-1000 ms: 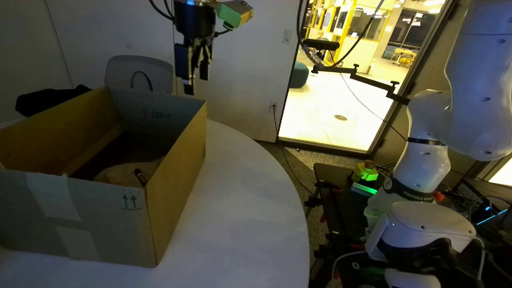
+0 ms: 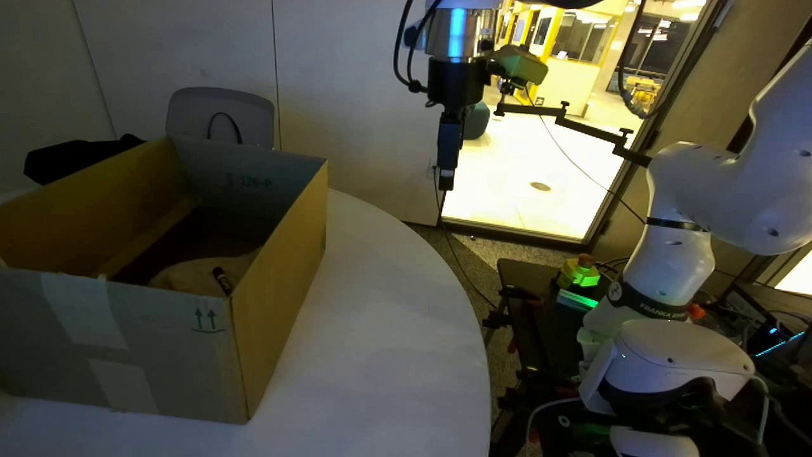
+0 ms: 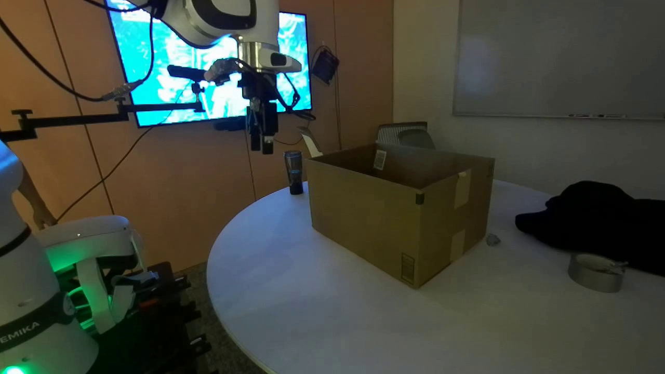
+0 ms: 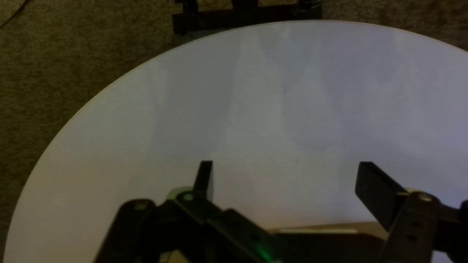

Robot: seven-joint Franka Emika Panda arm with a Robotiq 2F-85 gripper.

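My gripper is open, its two dark fingers spread wide with only bare tabletop seen between and beyond them. In exterior view 1 the gripper (image 2: 446, 179) hangs high, to the right of the cardboard box (image 2: 281, 297) and clear of it. Exterior view 2 has the gripper (image 3: 262, 146) above the table's edge, on the near-left side of the open-topped box (image 3: 368, 218). Inside the box lies brown paper or similar material (image 2: 183, 275) with a small dark marker-like object (image 2: 222, 280) on it. The rest of the box floor is shadowed.
A dark tumbler (image 3: 294, 172) stands behind the box on the round white table (image 3: 299, 293). Black cloth (image 3: 598, 218), a grey tape-like ring (image 3: 596, 277) and a small grey lump (image 3: 493, 239) lie on the other side. The table nearest the robot base is bare.
My gripper has swung to the right in exterior view 1, away from above the box's far rim, and sits a little lower. The box and its contents look unmoved.
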